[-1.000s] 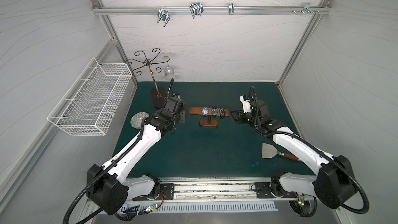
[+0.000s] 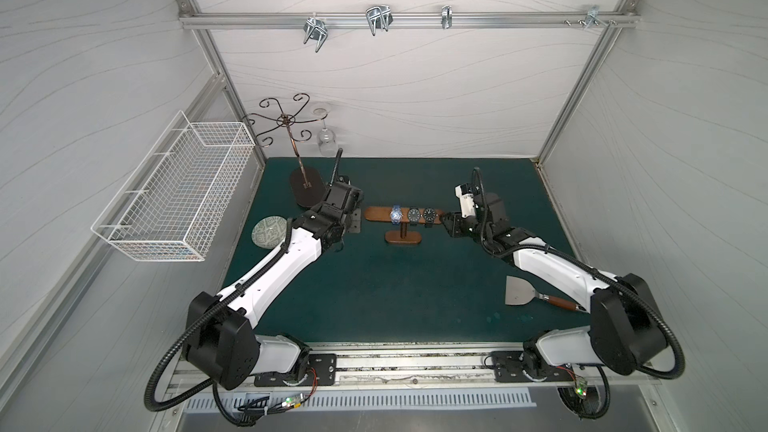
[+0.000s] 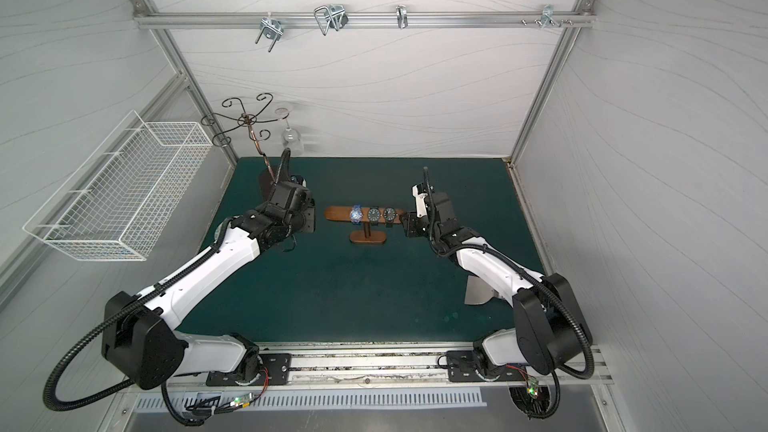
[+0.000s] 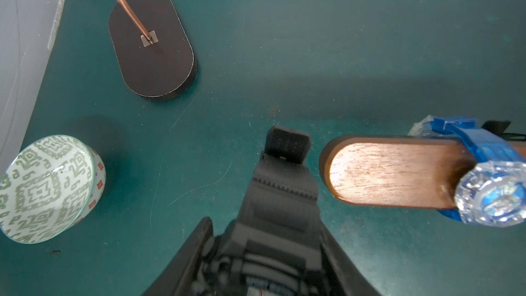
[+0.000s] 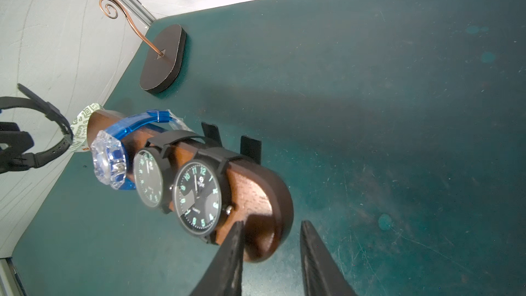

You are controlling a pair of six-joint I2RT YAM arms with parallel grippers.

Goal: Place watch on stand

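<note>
The wooden watch stand (image 2: 376, 213) carries a blue watch (image 5: 108, 160) and two black-dial watches (image 5: 197, 197). My left gripper is shut on a black watch, held just left of the stand's free end, its strap also visible in the right wrist view. My right gripper is part open at the stand's right end, a fingertip over or against the bar's end; whether they touch is unclear.
A bowl (image 4: 46, 186) and a metal rack with a dark base (image 4: 150, 71) stand at the left, with a hanging glass (image 2: 326, 140). A spatula (image 2: 520, 290) lies front right; a wire basket (image 2: 172, 192) is on the left wall. The middle front is clear.
Both arms have moved inward toward the stand: the left gripper slightly right with its watch, the right gripper leftward to the bar's right end.
</note>
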